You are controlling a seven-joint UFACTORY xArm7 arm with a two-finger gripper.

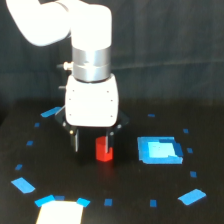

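Note:
A small red block (104,150) sits on the dark table, just below the middle of the camera view. My gripper (94,138) has its white body above the block and a little to its left. Its dark fingers stand apart, so it looks open. One finger (75,142) is left of the block. The other is close to the block's upper right side and hard to make out against the dark table. Whether either finger touches the block cannot be told.
Right of the block lies a blue-edged square tray (143,151) with a pale middle. A white and tan box (60,212) stands at the bottom left edge. Blue tape strips and small squares are scattered over the otherwise clear table.

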